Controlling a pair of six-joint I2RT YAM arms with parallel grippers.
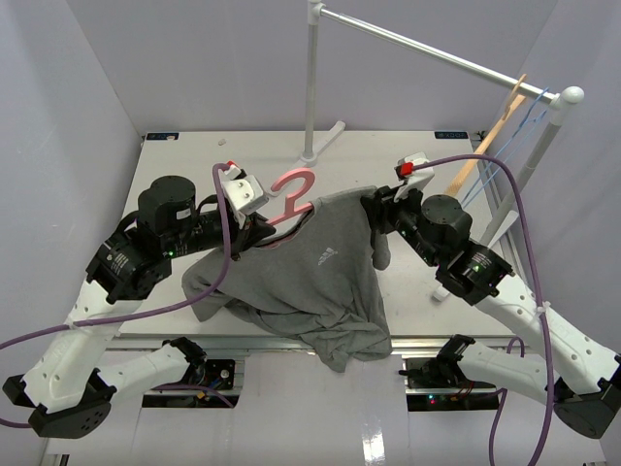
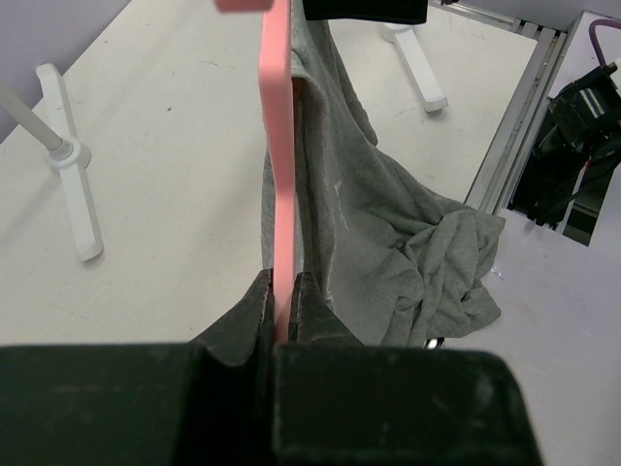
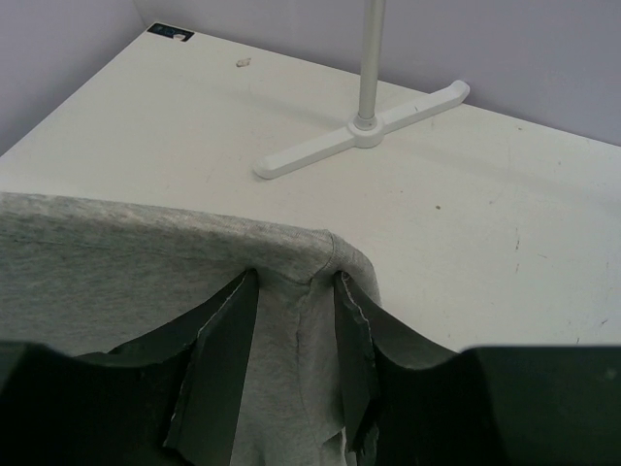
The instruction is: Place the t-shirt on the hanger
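The grey t-shirt [image 1: 320, 272] with a white logo hangs and drapes over the table's front. A pink hanger [image 1: 294, 194] lies in its neck opening, hook upward. My left gripper [image 1: 254, 225] is shut on the hanger, seen as a vertical pink bar [image 2: 282, 184] in the left wrist view. My right gripper has its fingers at the shirt's upper edge at the right shoulder [image 3: 291, 248]; the cloth runs between the fingers, their tips in view against it.
A white rack [image 1: 437, 53] stands at the back and right, with wooden and blue hangers [image 1: 497, 136] on its right end. The table [image 1: 194, 155] is clear at back left.
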